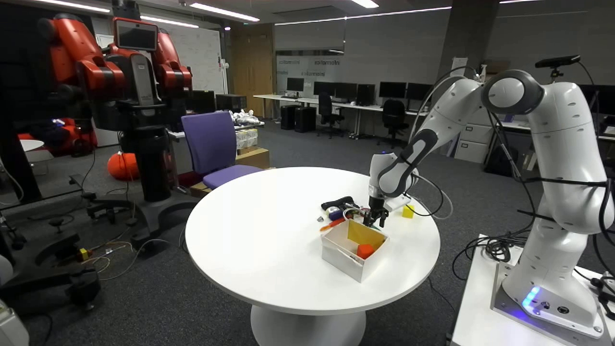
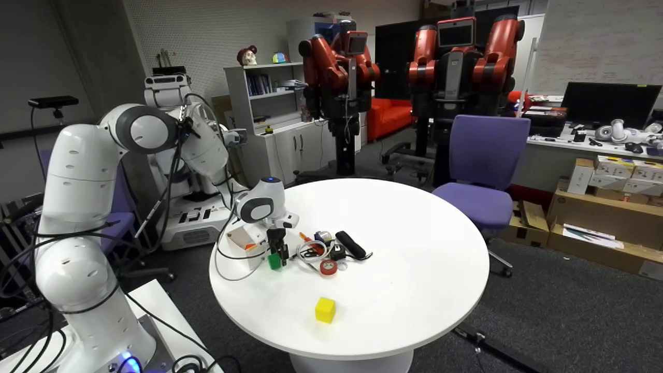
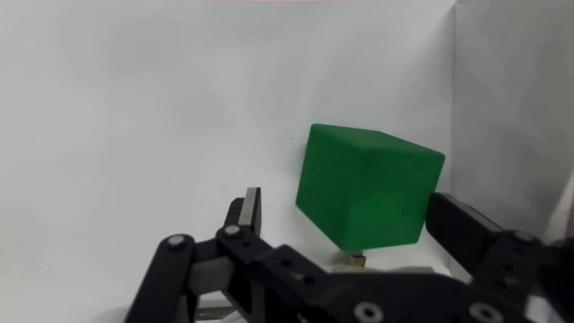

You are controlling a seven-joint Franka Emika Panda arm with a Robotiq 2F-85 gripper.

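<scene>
In the wrist view a green cube (image 3: 371, 188) sits on the white table, turned at an angle to my open gripper. The right finger (image 3: 457, 226) is up against the cube's edge or very close, while a clear gap separates the cube from the left finger (image 3: 250, 207). To the right rises the wall of the white box (image 3: 506, 124), with the right finger between it and the cube. In exterior view 2 the gripper (image 2: 277, 248) is low over the table beside the cube (image 2: 274, 261). From exterior view 1, the box (image 1: 344, 257) largely hides the cube.
An orange-red block (image 1: 364, 251) lies inside the box. A yellow cube (image 2: 325, 310) stands alone on the table. Cables, a red tape roll (image 2: 328, 267) and a black item (image 2: 350, 245) clutter the area beside the gripper. Much of the table (image 1: 259, 230) is bare.
</scene>
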